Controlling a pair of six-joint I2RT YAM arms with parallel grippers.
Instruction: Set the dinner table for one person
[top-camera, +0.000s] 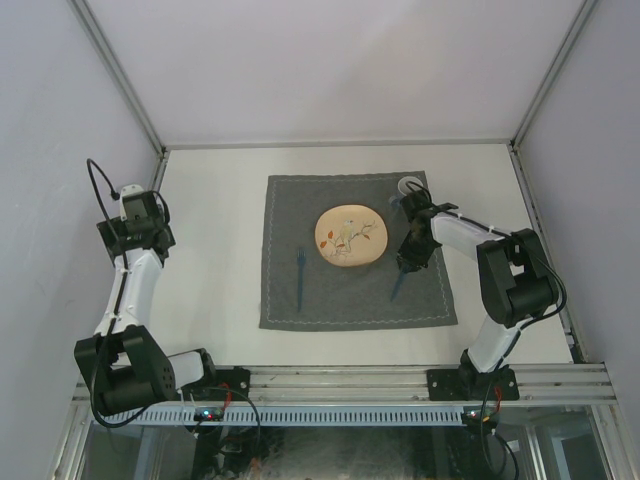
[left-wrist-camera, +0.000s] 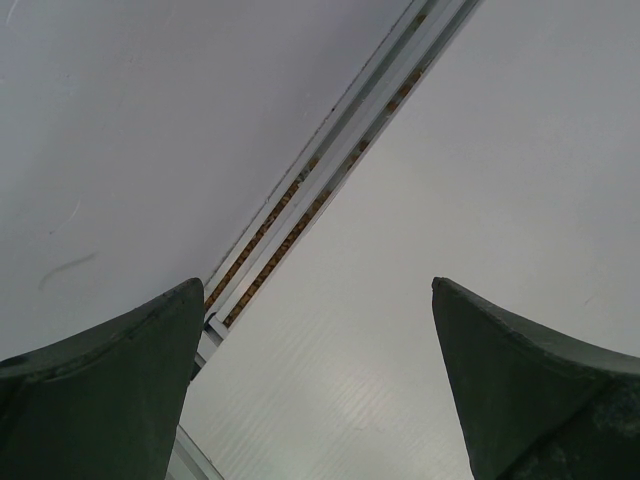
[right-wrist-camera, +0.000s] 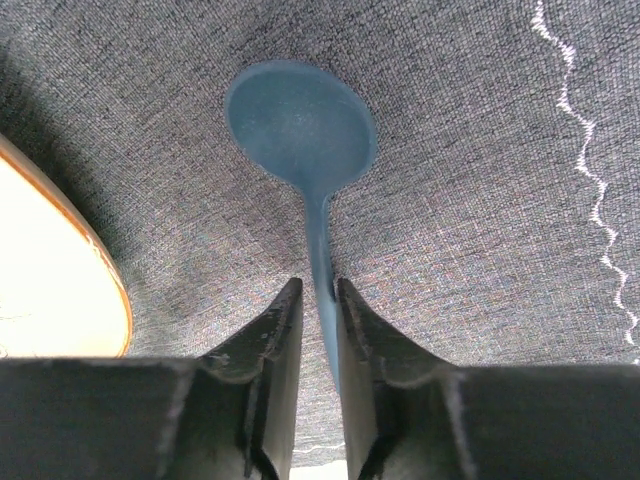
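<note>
A blue spoon lies on the grey placemat (top-camera: 340, 305), right of the round wooden plate (top-camera: 350, 236); its handle end (top-camera: 398, 285) shows below my right gripper (top-camera: 408, 266). In the right wrist view, the spoon's bowl (right-wrist-camera: 302, 125) points away, and the tips of my right gripper straddle the handle. The fingers are narrowly open; the right finger seems to touch the handle, while a small gap shows on the left. A blue fork (top-camera: 300, 278) lies left of the plate. My left gripper stands open and empty at the far left.
A white cup (top-camera: 408, 185) stands at the placemat's top right corner, close behind the right gripper. The white table (top-camera: 210, 260) is bare between the left arm and the placemat. A metal rail (left-wrist-camera: 330, 180) and wall border the left gripper.
</note>
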